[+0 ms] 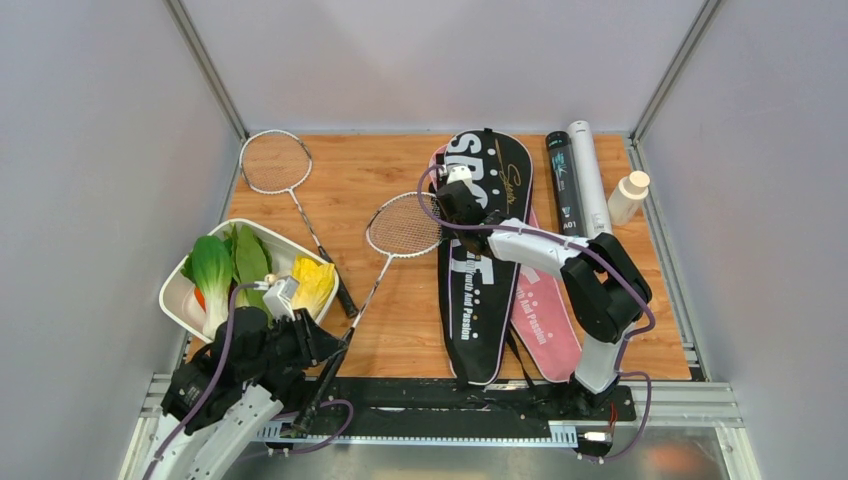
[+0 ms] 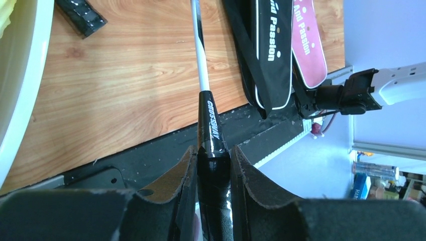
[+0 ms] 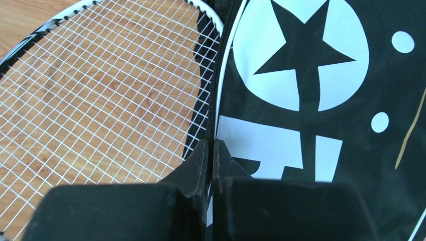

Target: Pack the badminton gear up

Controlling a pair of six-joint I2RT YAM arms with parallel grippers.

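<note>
My left gripper is closed around the black handle [image 2: 213, 125] of a white-framed racket, whose head [image 1: 402, 225] reaches the left edge of the black racket bag [image 1: 470, 330]. In the right wrist view, the strings [image 3: 115, 95] lie right beside that bag edge. My right gripper is shut there, with the thin zipped edge of the bag running between its fingertips. A second racket [image 1: 276, 163] lies at the back left. Partly under the black bag is a pink bag [image 1: 545, 325].
A white basket [image 1: 172, 300] of toy vegetables stands at the left, close to my left arm. At the back right are a black tube [image 1: 564, 185], a white tube [image 1: 588, 180] and a cream bottle [image 1: 628, 197]. Bare wood shows between the rackets at the back.
</note>
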